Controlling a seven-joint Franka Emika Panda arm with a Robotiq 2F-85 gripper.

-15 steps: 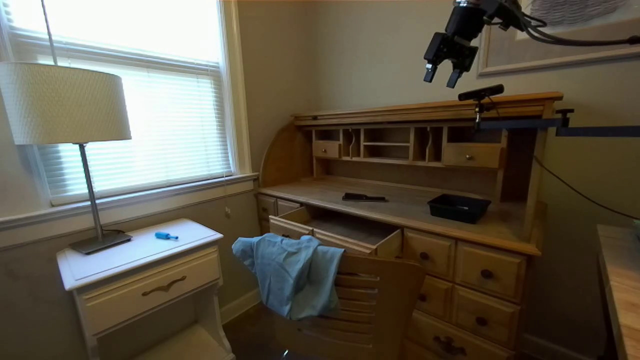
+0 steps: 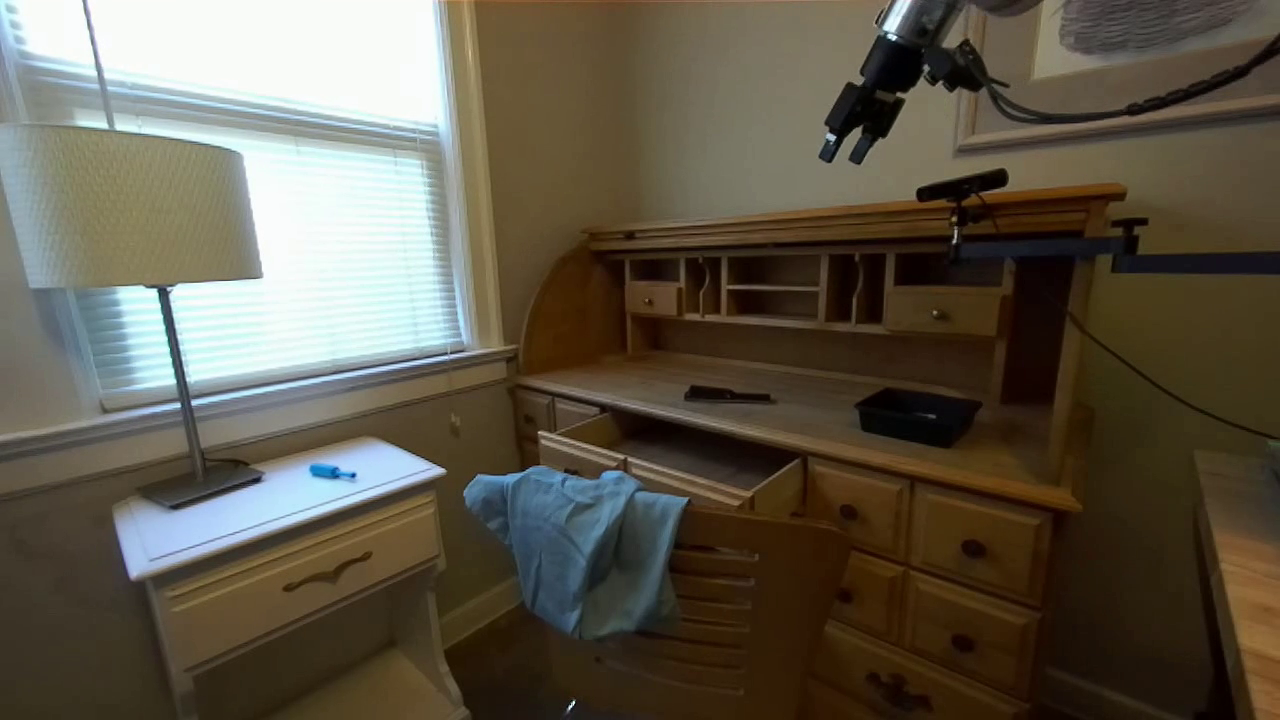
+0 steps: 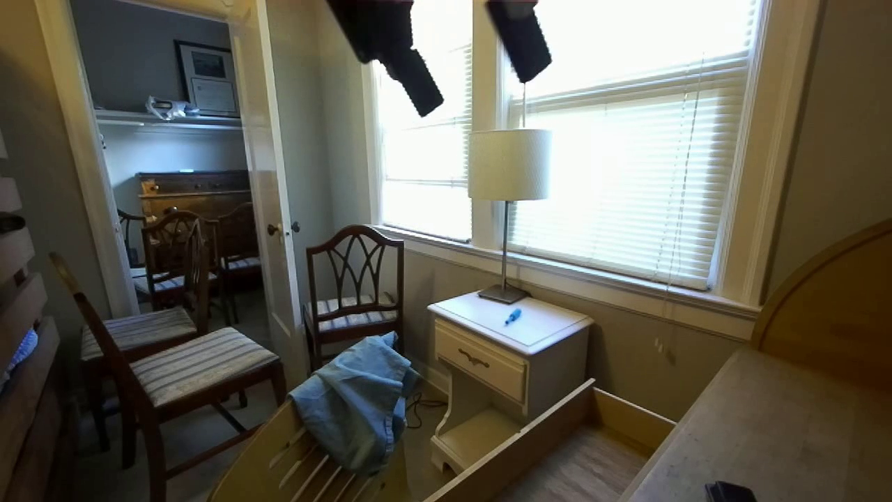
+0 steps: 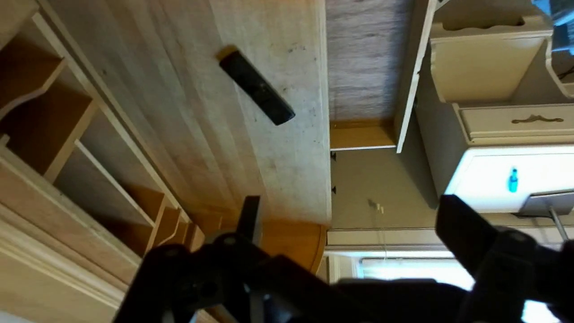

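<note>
High above the desk, my gripper (image 2: 846, 154) stands open with nothing between its fingers; its two dark fingers (image 4: 249, 218) spread wide in the wrist view. Below it a black remote-like object (image 4: 257, 86) lies on the desktop (image 4: 177, 70). A black tray (image 2: 918, 416) sits on the desk's right part, with something small inside that I cannot make out. The desk drawer (image 4: 371, 64) is pulled out, and its visible floor is bare. On the white nightstand (image 2: 384, 474) rests a small blue object (image 2: 332, 472). A blue cloth (image 2: 588, 540) drapes over the wooden chair back (image 2: 768, 564).
A lamp (image 2: 180, 360) rises from the nightstand by the window. The desk's cubbyholes (image 2: 768, 288) stand behind the desktop. A camera on a bar (image 2: 963, 186) juts out above the desk's right end. Desktop room is free between the remote-like object and the tray.
In exterior view 1 my gripper has shifted left and slightly up, and its fingers are turned differently. It was open before, too. The objects on the furniture look unmoved.
</note>
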